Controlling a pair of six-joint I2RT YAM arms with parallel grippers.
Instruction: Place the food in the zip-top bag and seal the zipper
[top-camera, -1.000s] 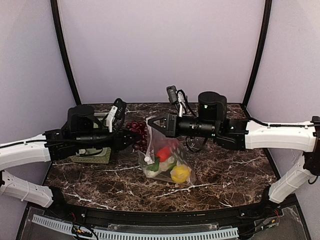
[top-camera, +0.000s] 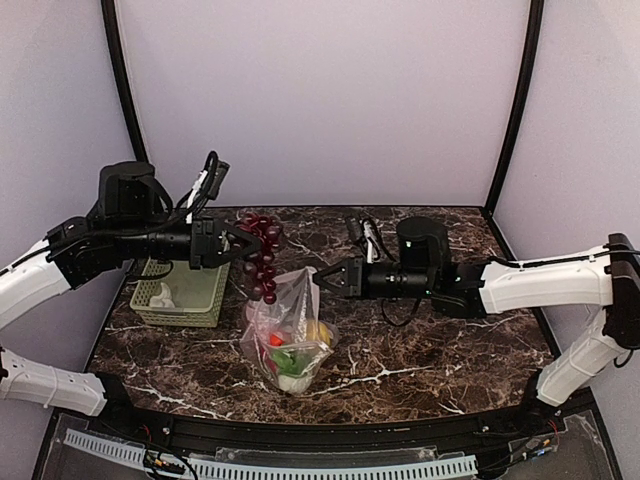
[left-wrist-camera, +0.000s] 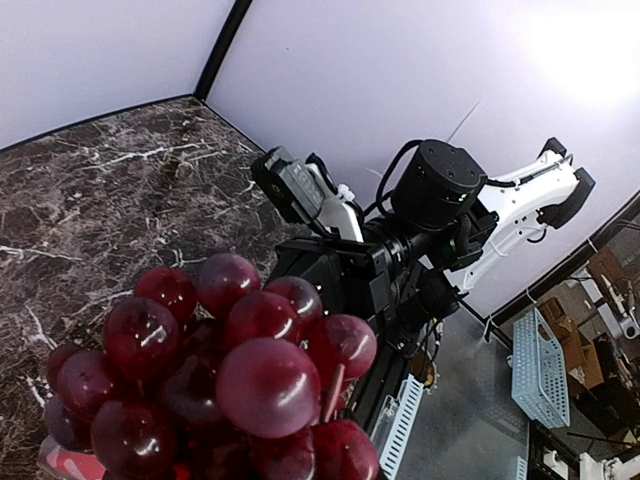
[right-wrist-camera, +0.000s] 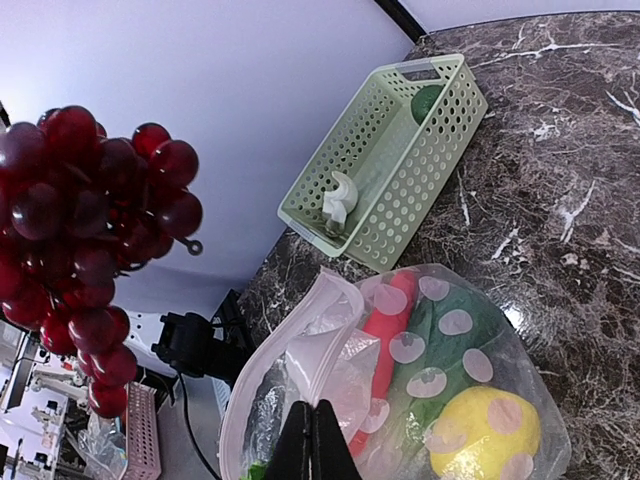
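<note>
A bunch of red grapes (top-camera: 262, 262) hangs from my left gripper (top-camera: 236, 244), high at the left of the clear zip bag (top-camera: 295, 340); it fills the bottom of the left wrist view (left-wrist-camera: 230, 390) and the left of the right wrist view (right-wrist-camera: 85, 230). The bag holds a yellow food (right-wrist-camera: 485, 435), red and green items and a pale one. My right gripper is shut on the bag's zipper edge (right-wrist-camera: 330, 310), holding its top up.
A pale green basket (top-camera: 175, 300) stands at the back left, with a white item (right-wrist-camera: 340, 200) and a green round item (right-wrist-camera: 427, 100) inside. The right side of the marble table (top-camera: 430, 370) is clear.
The left gripper went up and left with the grapes from beside the bag. The right gripper moved down and slightly right; the bag shifted with it.
</note>
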